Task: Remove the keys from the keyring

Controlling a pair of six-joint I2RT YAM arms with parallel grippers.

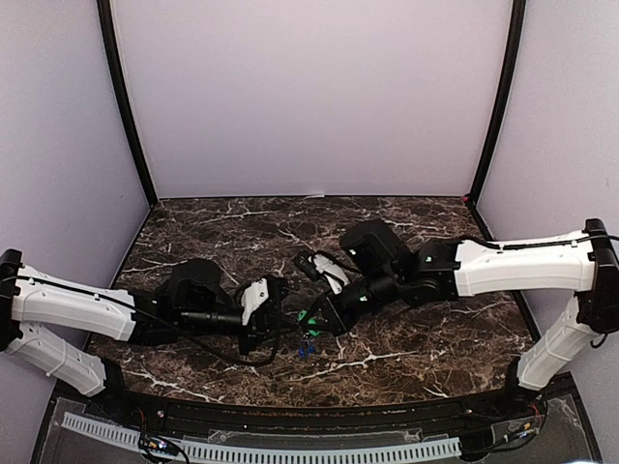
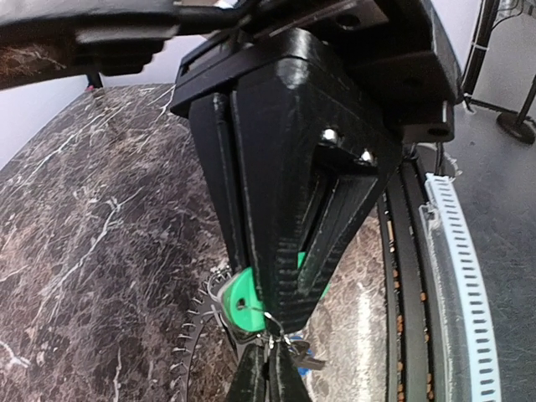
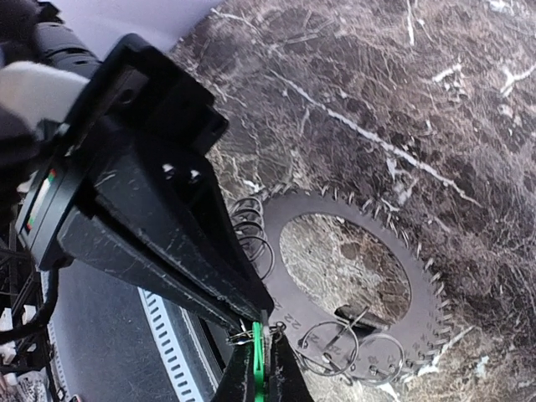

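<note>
A green key [image 2: 243, 313] shows between the fingers of my right gripper, which is shut on its thin edge. The left gripper is shut with its tips right against the key's hole, where the thin metal wire of the keyring [image 2: 270, 325] passes. In the right wrist view, wire of that ring also shows at the left gripper's fingertips [image 3: 256, 308]. A blue key [image 2: 303, 368] hangs just below with darker metal parts. In the top view, both grippers meet low in the middle, the green key [image 1: 307, 322] between them.
A flat grey ring-shaped plate [image 3: 295, 289] with small coils along its edge lies below the grippers. Several wire loops [image 3: 331, 353] show on its near side. The marble table [image 1: 251, 220] is clear behind the arms.
</note>
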